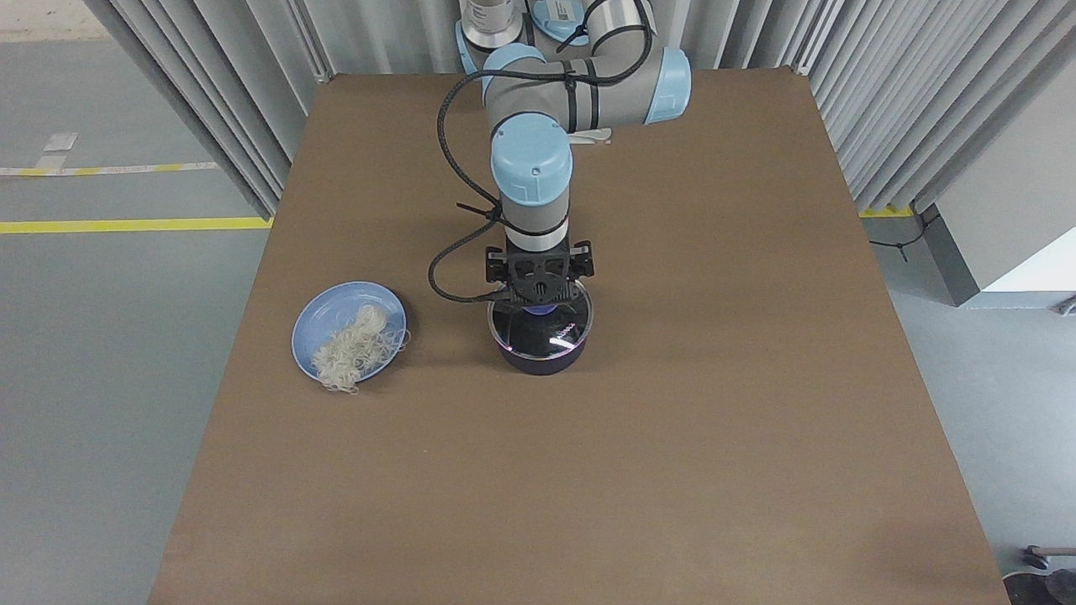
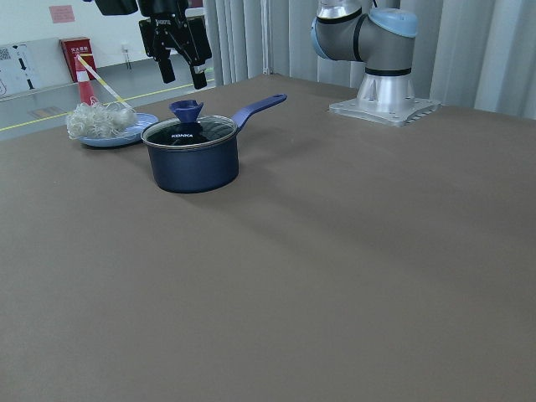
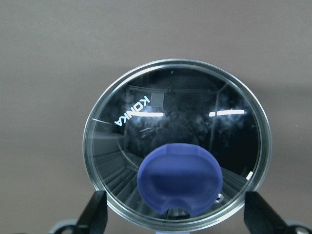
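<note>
A dark blue saucepan (image 2: 191,172) with a glass lid (image 3: 175,97) and a blue knob (image 3: 179,178) stands on the brown table (image 1: 706,403), its long handle (image 2: 260,107) pointing toward my base. My gripper (image 2: 184,77) hangs above the knob, open, with its fingertips apart and nothing between them. In the wrist view the knob lies between and slightly above the two fingertips. A blue plate (image 1: 320,314) with white noodle-like strands (image 1: 353,348) lies to the left of the pan in the front view, some strands hanging over its rim.
The table is clear to the right of the pan and across the whole near part in the front view. My base (image 2: 385,109) stands at the back edge, before a grey curtain.
</note>
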